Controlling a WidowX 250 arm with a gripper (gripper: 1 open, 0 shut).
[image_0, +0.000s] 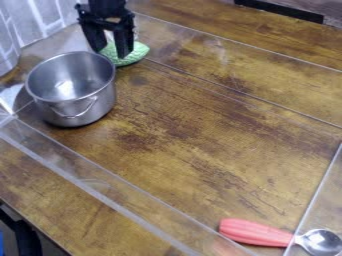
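The black gripper has its fingers down at a green, bumpy oval object at the upper left, partly covering it. Whether the fingers are open or closed on it is unclear. Just in front of the object stands a steel pot with a handle. A scoop with a pink handle and metal head lies at the bottom right.
Clear plastic walls run around the wooden table. A crumpled pale cloth or backing is at the upper left edge. The middle and right of the table are otherwise clear.
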